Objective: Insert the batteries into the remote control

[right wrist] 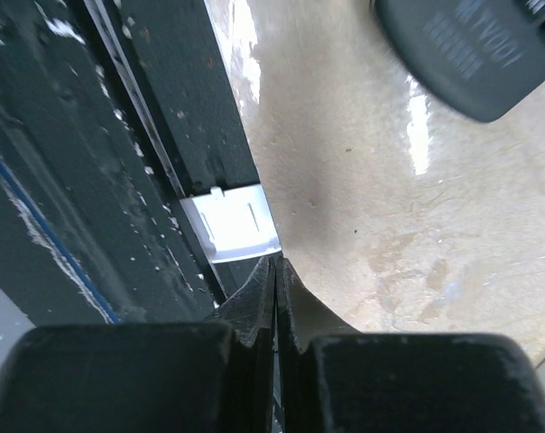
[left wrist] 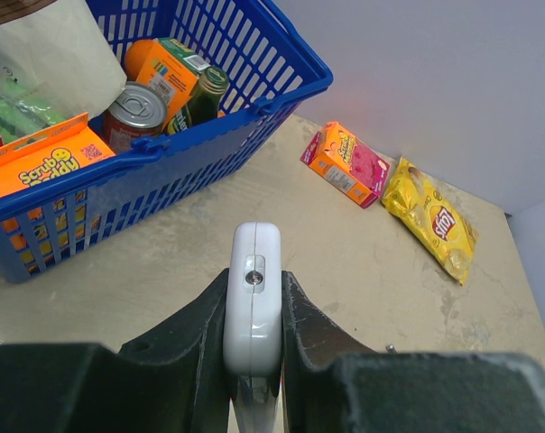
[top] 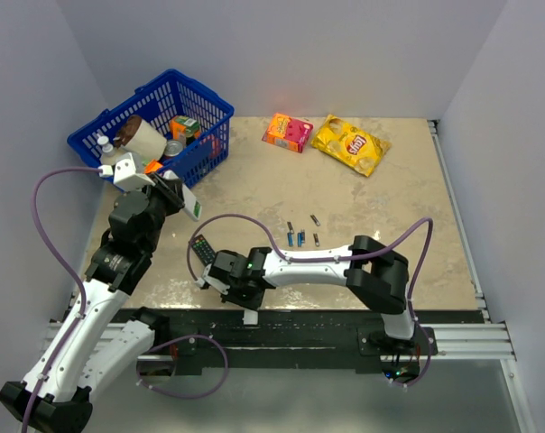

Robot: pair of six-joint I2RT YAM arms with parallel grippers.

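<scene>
My left gripper is shut on a white handheld device that looks like a remote, held near the basket; a green patch shows on it from above. A black remote lies on the table, its rounded end visible in the right wrist view. Several small batteries rest mid-table, some blue, some dark. On the black strip at the table's front edge is a small white cover-like piece. My right gripper is shut with nothing between its fingers, tips at the near corner of that piece; contact cannot be told.
A blue basket full of groceries stands at the back left, close to my left gripper. An orange-pink box and a yellow chips bag lie at the back. The table's right side is clear.
</scene>
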